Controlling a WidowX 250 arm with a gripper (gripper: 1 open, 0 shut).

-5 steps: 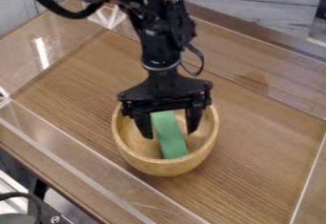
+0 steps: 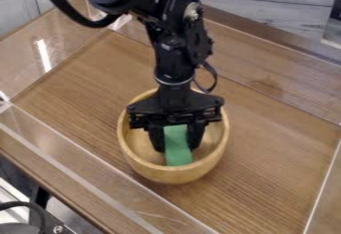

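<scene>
A tan bowl sits on the wooden table, holding a green block. My black gripper reaches down from above into the bowl, its fingers drawn in on the upper part of the green block, which it partly hides.
The wooden table is clear to the left and right of the bowl. A marbled wall runs along the back, and a black cable lies at the bottom left edge.
The fingers have moved inward from either side of the green block and now close on it, lower in the bowl.
</scene>
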